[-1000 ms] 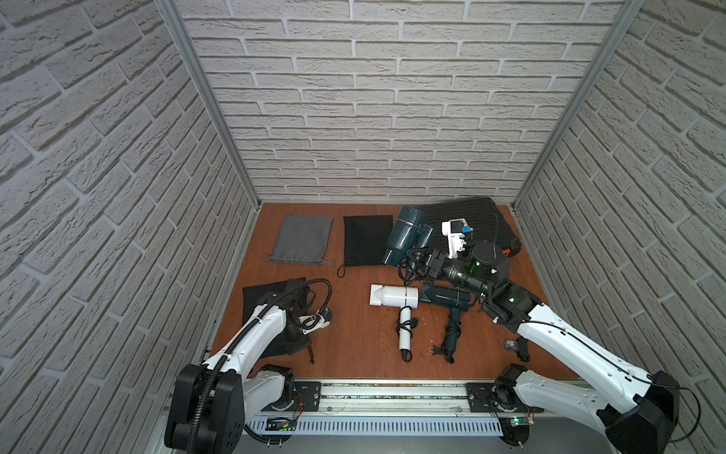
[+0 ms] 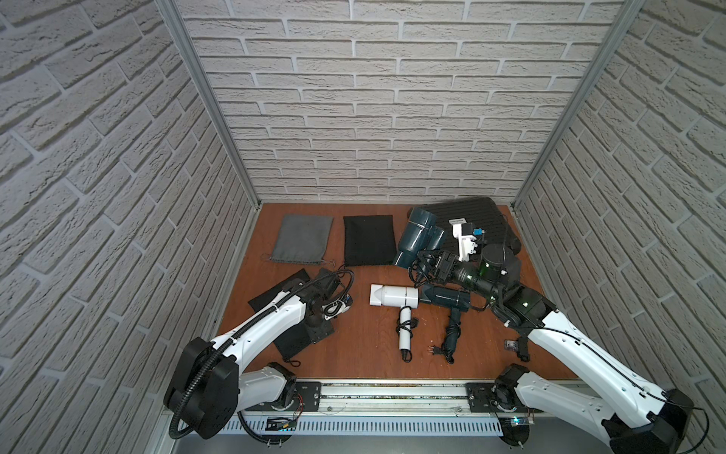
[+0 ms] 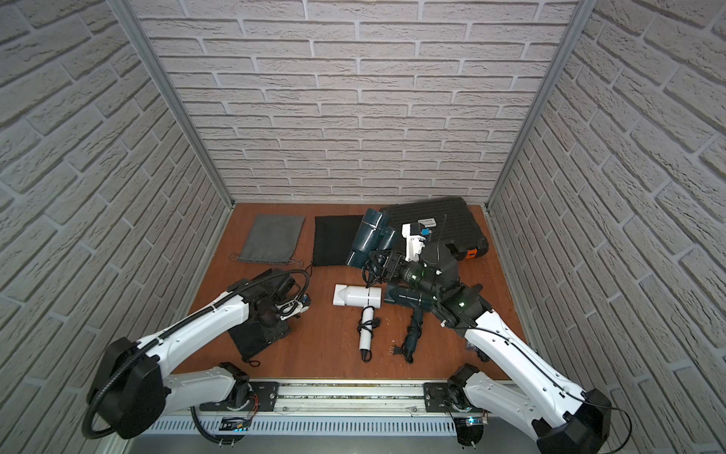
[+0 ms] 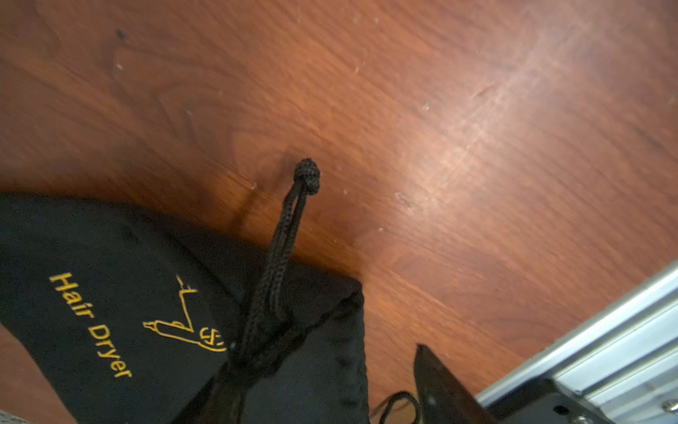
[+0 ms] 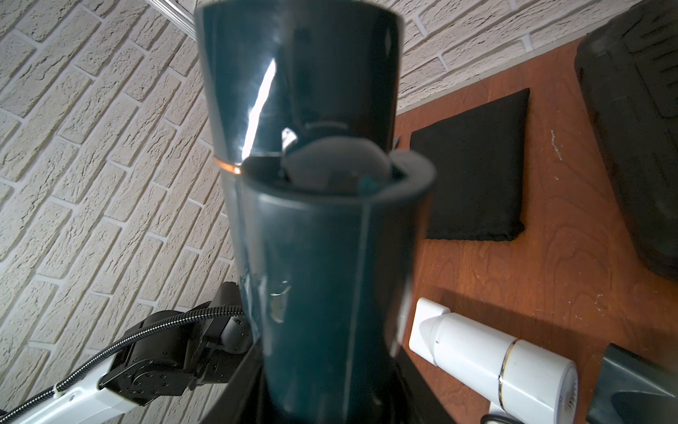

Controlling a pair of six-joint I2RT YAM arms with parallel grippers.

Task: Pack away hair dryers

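My right gripper holds a dark teal hair dryer (image 2: 414, 234) up above the table, its fingers around the handle, cord dangling. My left gripper is low over a black bag (image 4: 106, 296) lettered "Hair Dryer"; a doubled drawstring (image 4: 282, 247) rises from the bag near its fingers; whether they grip it I cannot tell. A white hair dryer (image 2: 393, 296) and a dark one (image 2: 446, 299) lie with wound cords at front centre.
A grey bag (image 2: 300, 238) and a black bag (image 2: 368, 238) lie flat at the back; a ridged black case (image 3: 435, 215) is at back right. Brick walls enclose the table.
My right gripper has shifted slightly right with the teal dryer. My left arm moved back from the front and has shifted over the black bag at left.
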